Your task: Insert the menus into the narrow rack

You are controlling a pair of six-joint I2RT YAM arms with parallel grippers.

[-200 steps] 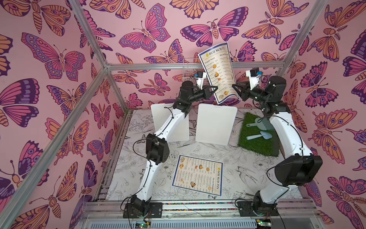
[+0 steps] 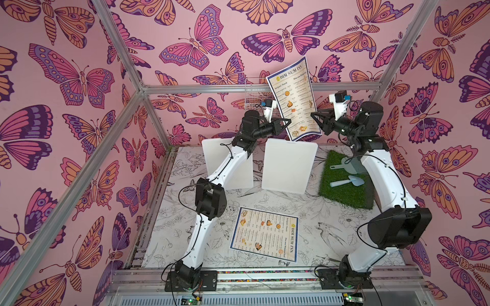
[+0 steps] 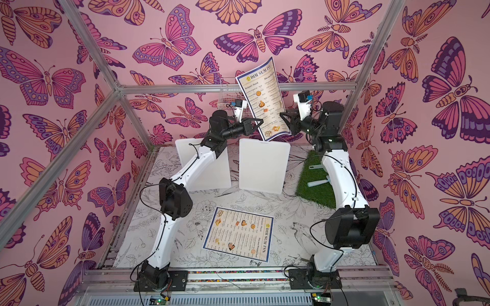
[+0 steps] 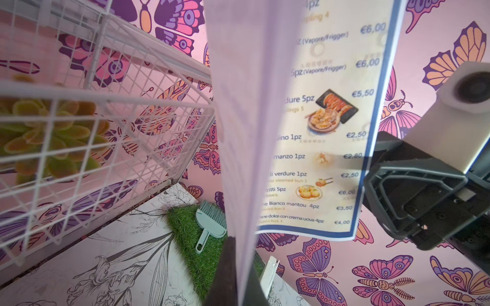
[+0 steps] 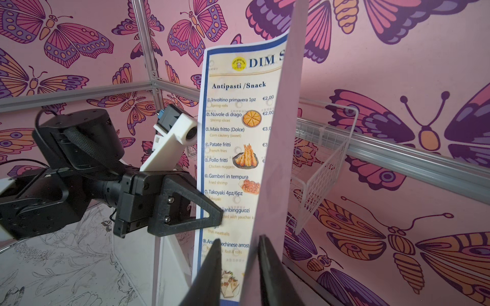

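Observation:
One menu (image 2: 293,97), cream with a dark blue border, is held upright in the air between my two grippers. My left gripper (image 2: 290,121) is shut on its left edge; in the left wrist view the paper runs down between the dark fingers. At the opposite edge is my right gripper, whose fingers (image 5: 211,270) stand apart, with the menu's edge by the right-hand one. A second menu (image 2: 265,234) lies flat on the table. Behind the held menu, the white wire rack (image 5: 326,176) hangs at the back wall.
Two white panels (image 2: 289,165) stand mid-table. A grass mat (image 2: 334,196) with a dustpan (image 2: 352,164) and a trowel (image 2: 352,181) lies at the right. A green plant (image 4: 56,132) sits inside the wire rack. Bare table surrounds the flat menu.
The held menu has flattened a little, its right side less curled and its upper right corner shifted slightly right. My left gripper has moved down a little, my right arm looks almost still, and the menu on the table has not moved.

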